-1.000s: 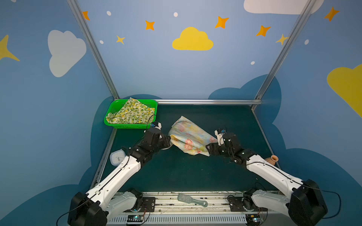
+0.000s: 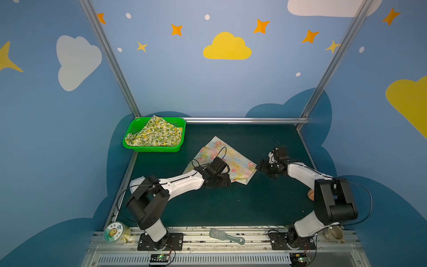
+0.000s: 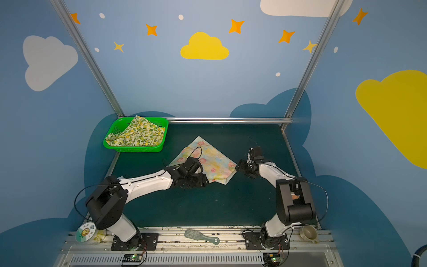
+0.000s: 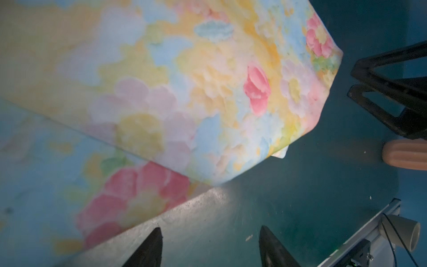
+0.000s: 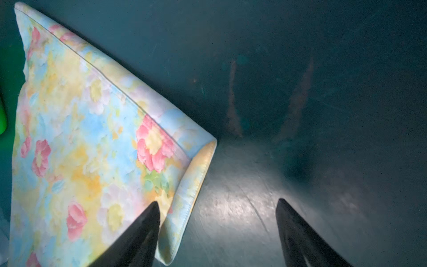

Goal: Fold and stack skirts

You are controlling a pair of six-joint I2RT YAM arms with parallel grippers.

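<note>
A pastel floral skirt (image 2: pixel 235 162) lies on the dark green table, folded over, its near and right edges not quite lined up. Over its near-left part my left gripper (image 2: pixel 228 179) covers some of the cloth; the left wrist view shows its fingers (image 4: pixel 149 249) apart beyond the cloth's edge, bare table between them. At the cloth's right corner is my right gripper, also open and holding nothing. One right finger (image 5: pixel 144 231) overlaps the turned-up narrow edge of the skirt in the right wrist view. A yellow-green patterned cloth (image 2: pixel 158 132) lies loosely in the green basket (image 2: pixel 161 149).
The basket stands at the back left. An orange-brown vase (image 4: pixel 404 154) is at the right, mostly behind the right arm. A grey-green brush (image 2: pixel 226 236) lies on the front rail, with a beige cup (image 2: pixel 334 233) to its right. Table in front of the skirt is clear.
My left gripper has swung right and nearer, across the cloth's near part. The right gripper has drawn back slightly to the right, off the cloth. The skirt lies flatter than a second ago.
</note>
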